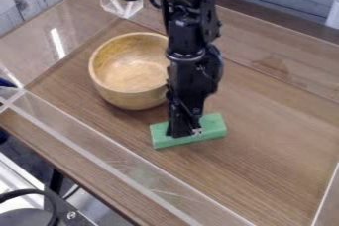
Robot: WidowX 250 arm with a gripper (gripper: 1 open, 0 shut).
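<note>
My black gripper (185, 123) reaches down from the top middle onto a green rectangular block (208, 131) lying flat on the wooden table. The fingertips are at the block's top, near its middle. The fingers look close together, and I see nothing clearly held between them. The arm and gripper hide part of the block.
A tan round bowl (122, 69) sits left of the gripper, close beside it. The table (265, 151) is clear to the right. Clear acrylic edges run along the front left and right, with cables at the lower left.
</note>
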